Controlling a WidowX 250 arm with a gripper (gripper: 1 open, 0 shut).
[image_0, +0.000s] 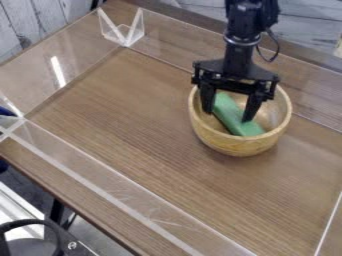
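My black gripper (233, 98) hangs open over a round yellow bowl (238, 143), its fingers reaching down inside the rim. Between and below the fingers a long green object (238, 122) lies slanted in the bowl, partly hidden by the gripper. I cannot tell whether the fingers touch it.
The wooden table (120, 150) has broad free room left of and in front of the bowl. A clear V-shaped holder (122, 30) stands at the back left. A dark cable-like loop (40, 240) lies beyond the table's near left edge.
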